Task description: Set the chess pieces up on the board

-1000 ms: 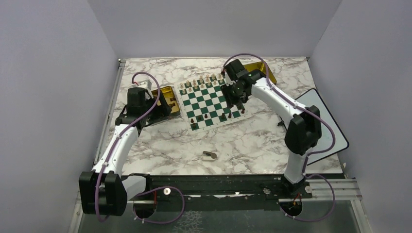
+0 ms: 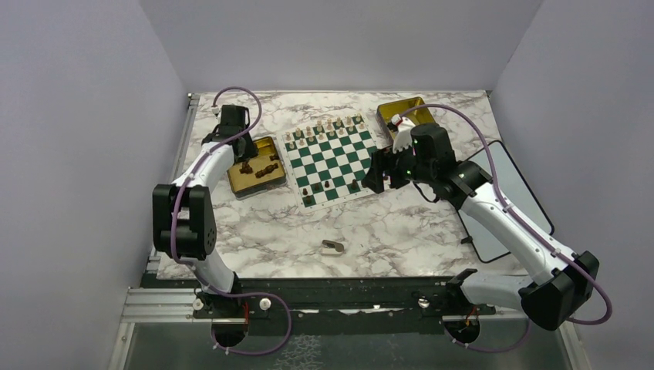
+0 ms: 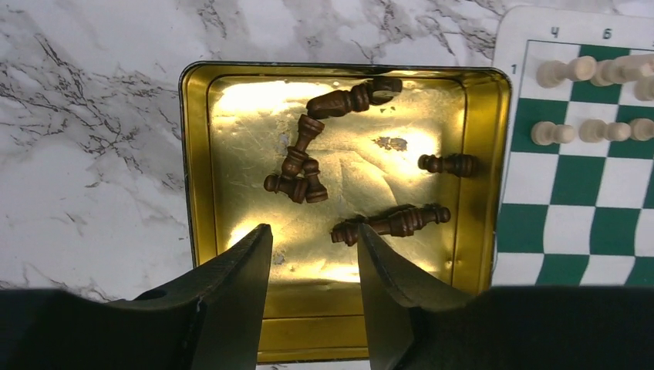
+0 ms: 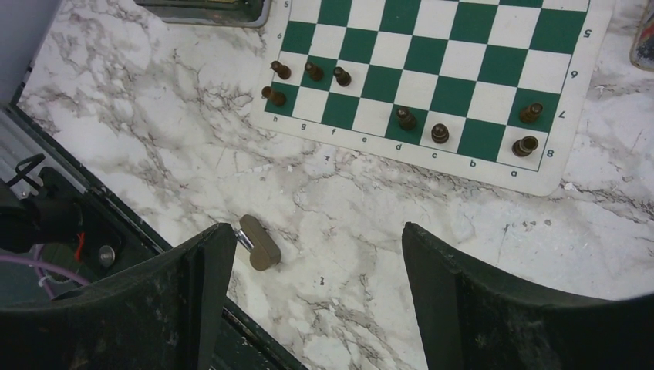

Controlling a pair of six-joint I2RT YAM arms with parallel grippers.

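Observation:
The green-and-white chessboard [image 2: 328, 163] carries pale pieces [image 3: 553, 133] along its far side. Several dark pieces [image 4: 405, 118] stand upright on the near side. More dark pieces [image 3: 307, 162] lie on their sides in a gold tray [image 3: 197, 177] left of the board. Over this tray my left gripper hangs with its fingers apart and nothing between them. To the right of the board, above the table, is my right gripper; its fingers are spread and only marble and a small brown-and-silver object show between them.
A second gold tray [image 2: 424, 116] stands behind the right arm, its contents mostly hidden. A small brown-and-silver object [image 4: 261, 245] lies on the front marble. At right rests a white panel with a dark rim [image 2: 509, 193]. The front middle is largely clear.
My left arm has moved back and lower over the tray toward its far left side. My right arm has swung from above the board's right part out to the right.

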